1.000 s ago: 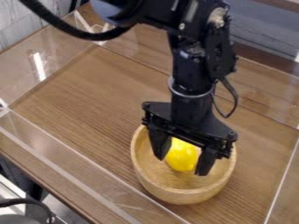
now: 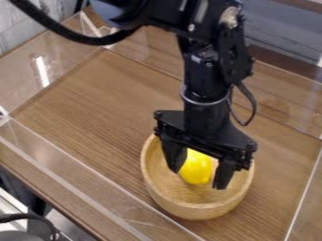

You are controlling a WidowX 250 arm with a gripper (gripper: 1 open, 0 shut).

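Note:
My black gripper [image 2: 199, 156] is open, lowered over a round wooden bowl [image 2: 198, 204], with its fingers reaching down inside the rim. A yellow object [image 2: 195, 168] lies in the bowl between the fingers, partly hidden by the gripper. Whether the fingers touch it I cannot tell.
The bowl stands on a wooden table [image 2: 88, 113] near its front right. The table to the left and behind is clear. Clear panels run along the edges, and a black cable arches over the upper left.
The gripper has shifted very slightly, and a little less of the yellow object shows. It remains over the bowl.

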